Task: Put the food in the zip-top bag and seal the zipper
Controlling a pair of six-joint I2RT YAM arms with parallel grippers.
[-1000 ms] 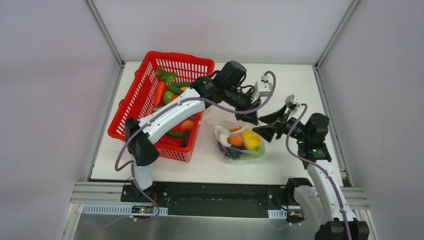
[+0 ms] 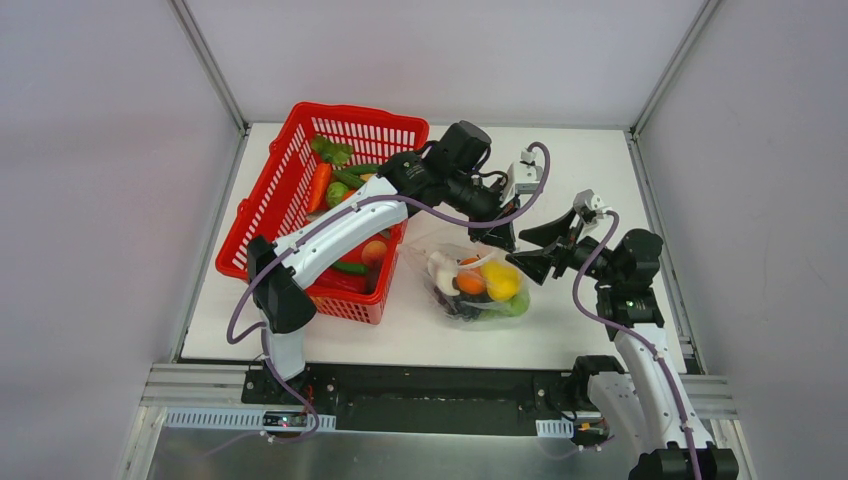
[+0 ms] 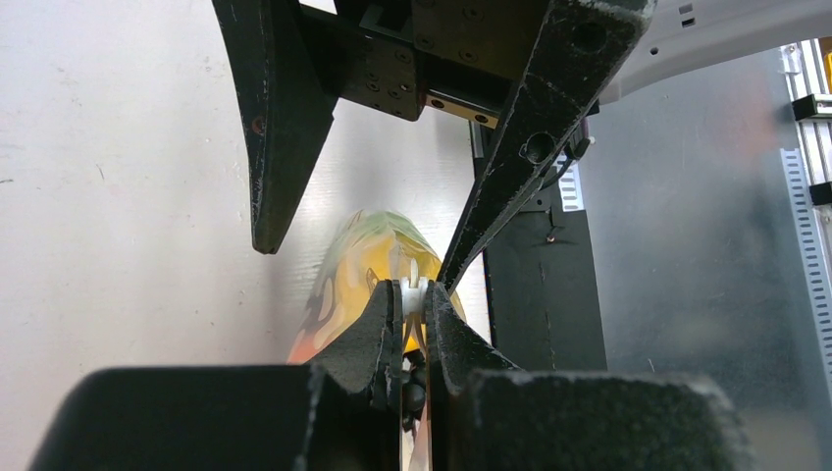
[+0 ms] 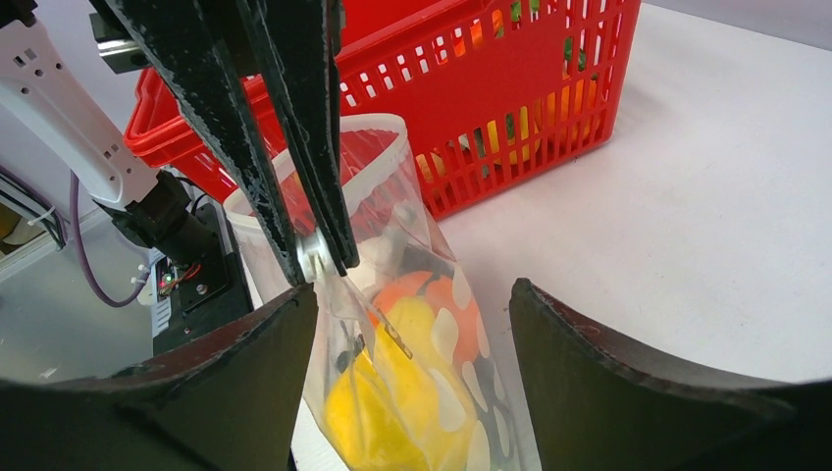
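A clear zip top bag point(image 2: 450, 290) holding food, including a yellow piece point(image 2: 502, 282), an orange one point(image 2: 470, 282) and a white one, stands on the white table. My left gripper is shut on the bag's white zipper edge point(image 4: 314, 255), just above the contents; the bag's mouth shows open in the right wrist view. My right gripper is open beside the bag, just right of the left gripper in the top view, with the bag's film visible between and beyond its fingers.
A red basket point(image 2: 255, 215) of produce stands at the left of the table, beside the bag and under my left arm. Bare table point(image 2: 580, 160) lies behind and to the right. The table's front edge is close below the bag.
The right arm has shifted very slightly to the right over the last second. The left arm and the bag look unchanged.
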